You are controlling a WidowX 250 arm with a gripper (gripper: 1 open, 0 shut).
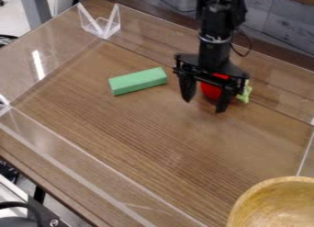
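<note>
My black gripper [205, 88] is low over the table at centre right, its fingers open and in front of a red object [218, 81], which is partly hidden behind them. A pale green item [243, 93] lies just right of the red one. A green rectangular block [138, 81] lies to the left, apart from the gripper.
A clear wire-like holder [101, 20] stands at the back left. A yellow bowl [270, 208] is at the bottom right. A wall runs along the back right. The wooden table [135, 153] is clear in the middle and front.
</note>
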